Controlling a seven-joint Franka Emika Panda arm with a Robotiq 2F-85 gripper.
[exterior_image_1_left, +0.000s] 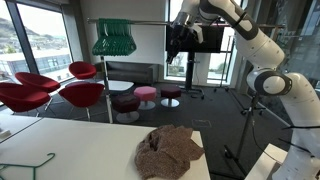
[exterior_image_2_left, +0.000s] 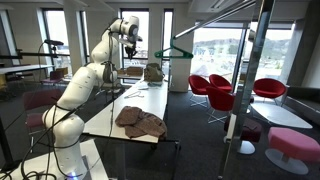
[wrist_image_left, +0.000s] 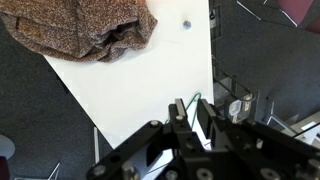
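A brown cloth (exterior_image_1_left: 168, 152) lies crumpled on the white table, near its right end in exterior view 1. In exterior view 2 the same cloth (exterior_image_2_left: 140, 122) rests at the near end of the table. High above it, beside the metal rail, is my gripper (exterior_image_1_left: 172, 48), well clear of the cloth. The wrist view looks down past the gripper to the cloth (wrist_image_left: 85, 25) at upper left. A narrow gap shows between the fingertips, with no cloth visible there; how far the fingers are closed is unclear.
Several green hangers (exterior_image_1_left: 115, 38) hang on the rail (exterior_image_1_left: 150, 22) at the left. Another green hanger (exterior_image_1_left: 28, 166) lies on the white table (exterior_image_1_left: 85, 145) at its left end. The tabletop between that hanger and the cloth is bare.
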